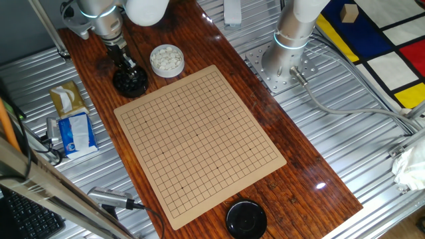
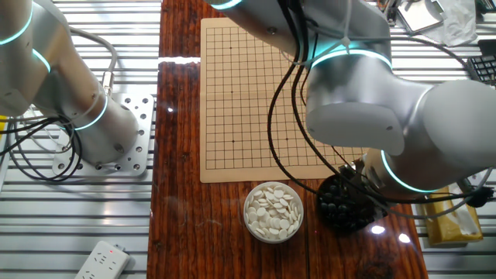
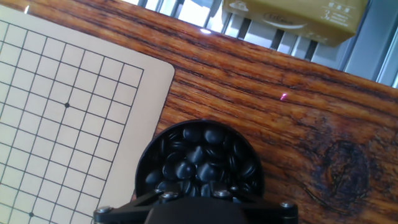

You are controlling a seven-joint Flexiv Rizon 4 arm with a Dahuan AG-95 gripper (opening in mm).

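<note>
My gripper points down into a round black bowl of black stones at the far left of the table. In the wrist view, the bowl is filled with glossy black stones, and the gripper reaches in over its near side. Its fingertips are dark against the stones, so whether they are apart or hold a stone cannot be made out. The tan grid board lies bare beside the bowl. White stones fill a white bowl next to the black one.
A black round dish sits by the board's near corner. Tissue packs lie off the table's left side. The robot's column stands to the right. Bare wood is free right of the board.
</note>
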